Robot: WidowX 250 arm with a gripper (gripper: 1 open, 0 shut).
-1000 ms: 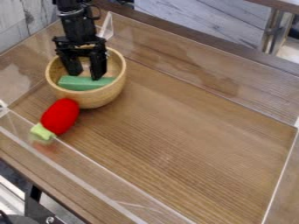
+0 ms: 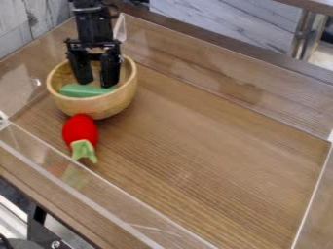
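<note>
My black gripper (image 2: 92, 56) reaches down into a wooden bowl (image 2: 117, 102) at the upper left, its fingers open over a green object (image 2: 84, 89) in the bowl. Whether the fingers touch it is hard to tell. A red object with a pale green end (image 2: 80, 132) lies on the table just in front of the bowl.
The wooden table (image 2: 208, 146) is clear across the middle and right. A pale wall stands at the far left, and a metal rail (image 2: 307, 12) shows at the top right corner.
The bowl has shifted slightly left. The red object has moved right and turned, with its green end now toward the front. The gripper has moved a little right.
</note>
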